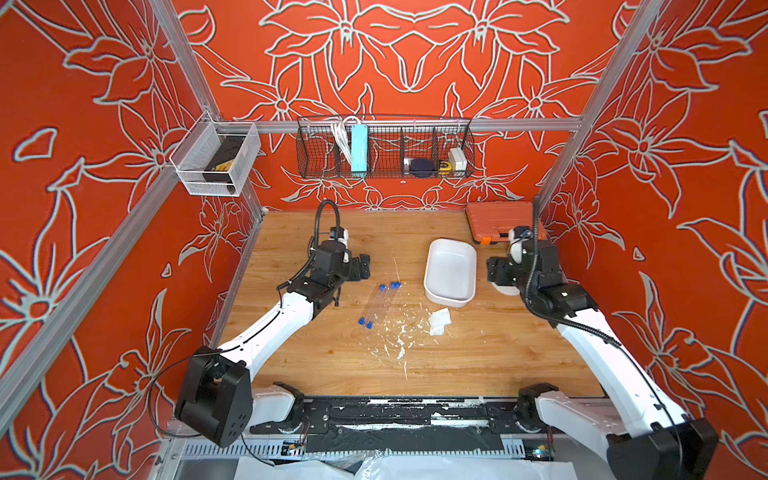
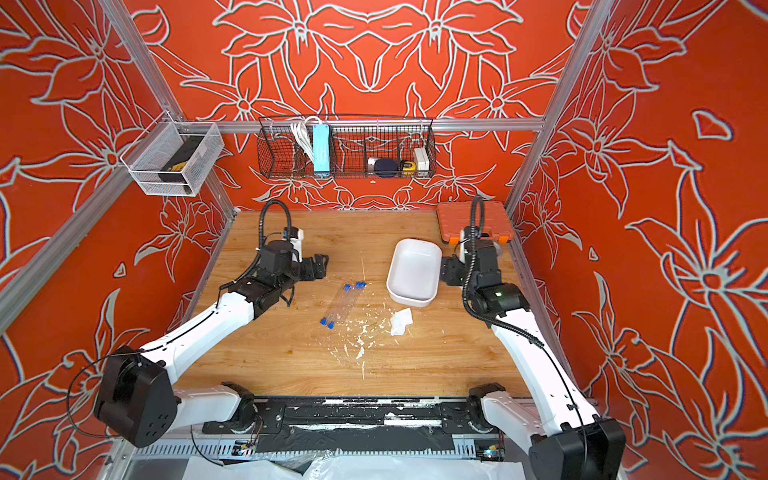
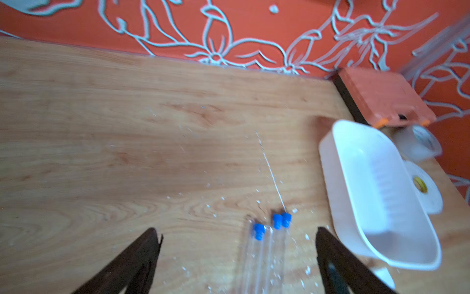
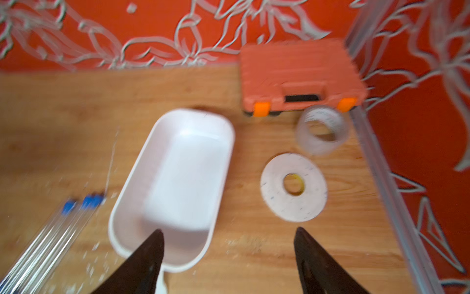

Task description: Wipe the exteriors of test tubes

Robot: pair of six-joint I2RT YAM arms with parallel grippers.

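Observation:
Several clear test tubes with blue caps (image 1: 383,288) lie on the wooden table, left of the white tray. In the left wrist view their caps (image 3: 259,230) show between the fingertips, some way off. A crumpled white wipe (image 1: 439,321) lies in front of the tray, among scattered white scraps. My left gripper (image 1: 365,267) hangs above the table, left of and behind the tubes, open and empty. Right of the tray is my right gripper, its fingers apart with bare table seen between them. Neither gripper touches a tube or the wipe.
The white tray (image 2: 414,272) is empty. An orange case (image 4: 301,73), a clear tape roll (image 4: 321,130) and a white disc roll (image 4: 293,187) occupy the back right. White scraps (image 1: 400,336) litter the middle front; the table's back left is mostly clear.

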